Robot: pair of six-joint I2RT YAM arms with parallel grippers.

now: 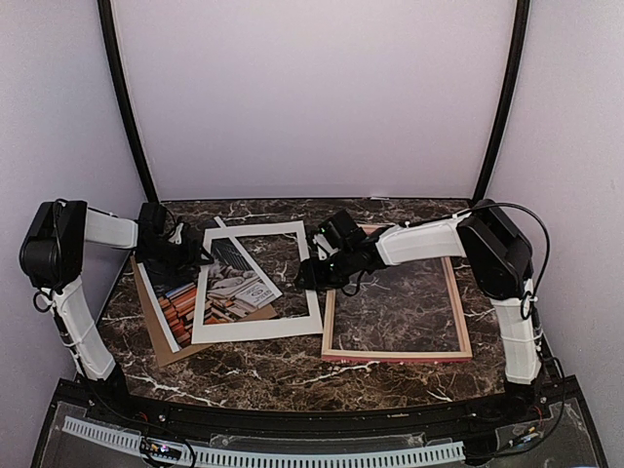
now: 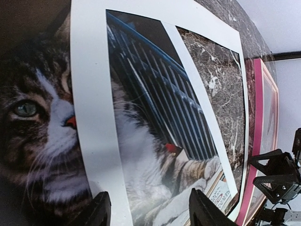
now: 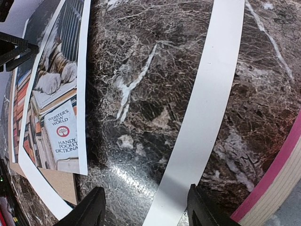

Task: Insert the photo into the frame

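A white mat (image 1: 257,329) lies over a cat-and-books photo (image 1: 181,310) and a brown board (image 1: 166,352), left of centre. In the left wrist view the photo's cat face (image 2: 42,122) shows beside the mat strip. The wooden frame (image 1: 458,312), pink-edged, lies at right with a clear pane. My left gripper is open over the mat's left strip, nothing seen between its fingers. My right gripper stands open at the mat's right strip (image 3: 200,122), beside the frame's left edge.
Bare dark marble (image 1: 253,380) is free along the front. White walls enclose the back and both sides, and a dark rail runs along the front edge.
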